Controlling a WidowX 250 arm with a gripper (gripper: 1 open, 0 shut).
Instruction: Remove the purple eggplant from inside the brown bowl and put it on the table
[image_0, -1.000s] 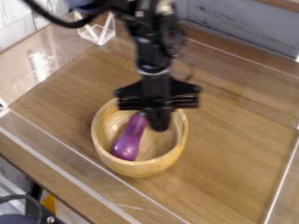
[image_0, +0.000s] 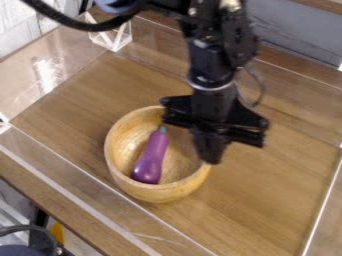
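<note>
The purple eggplant (image_0: 151, 160) lies lengthwise inside the brown bowl (image_0: 118, 165), towards its left side, its green stem end at the back by the rim. My black gripper (image_0: 211, 148) hangs above the bowl's right rim, to the right of the eggplant and apart from it. Its lower end points down and covers part of that rim. Whether the fingers are spread or closed is unclear from this angle. No eggplant is held.
Bare wooden table (image_0: 274, 205) stretches to the right and front right of the bowl. Clear walls edge the table at left and right. A clear object (image_0: 114, 36) stands at the back left.
The gripper has moved right, from over the back of the bowl to its right rim.
</note>
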